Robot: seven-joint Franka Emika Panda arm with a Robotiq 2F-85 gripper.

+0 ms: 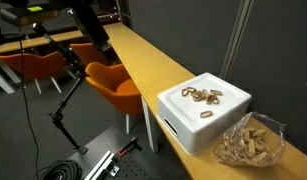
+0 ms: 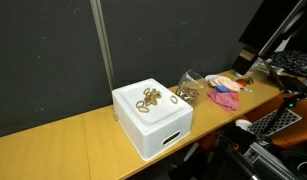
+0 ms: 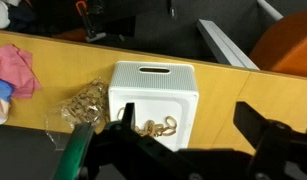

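A white box stands on the wooden table, its light top facing up. Several brown ring-like pieces lie loosely on that top, some overlapping; one long loop is apart from the cluster. Beside the box sits a clear bag full of tan pieces. High above the box, my gripper is open, its dark fingers spread wide with nothing between them. In the wrist view the box and rings appear below, between the fingers; the lower edge of the box is cut by the gripper's body.
Past the bag lie a pink cloth and pale cloths, with small items at the table's end. A dark partition rises behind the table. Bare table stretches away on the box's other side. Orange chairs stand off the table.
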